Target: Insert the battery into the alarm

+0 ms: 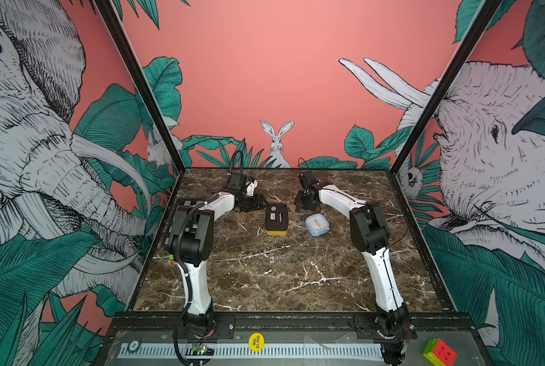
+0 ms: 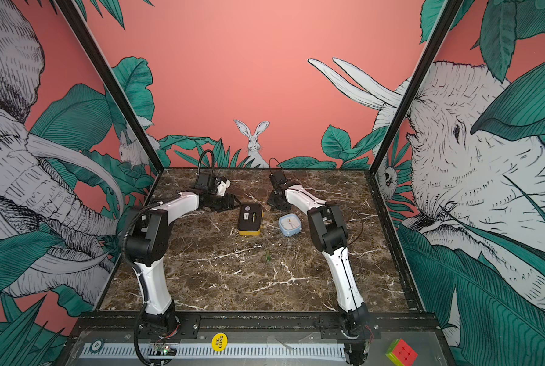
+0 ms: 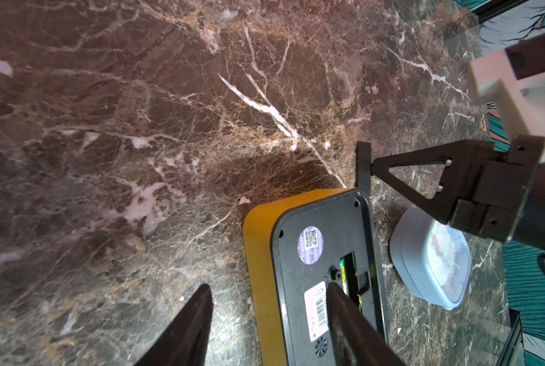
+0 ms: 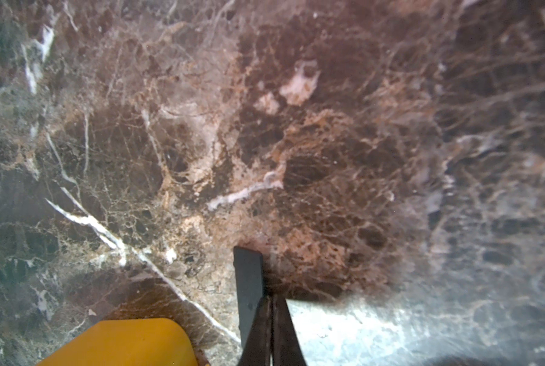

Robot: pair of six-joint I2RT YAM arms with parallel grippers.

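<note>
The alarm (image 3: 321, 268), a yellow case with a black face, lies on the table. In its face is an open slot (image 3: 348, 274) with something green and yellow inside; whether this is the battery I cannot tell. My left gripper is open over the alarm's left side, one finger in front of the black face and the other left of the yellow wall. On the alarm's far side my right gripper is shut. Its fingertips meet a flat black strip (image 4: 248, 277); whether they pinch it does not show clearly.
Right of the alarm stands a light blue tub (image 1: 317, 225) with a pale top or contents, close below the right gripper. A red cube (image 1: 440, 352) sits outside the work surface. The front half of the marble table (image 1: 272, 280) is mostly free.
</note>
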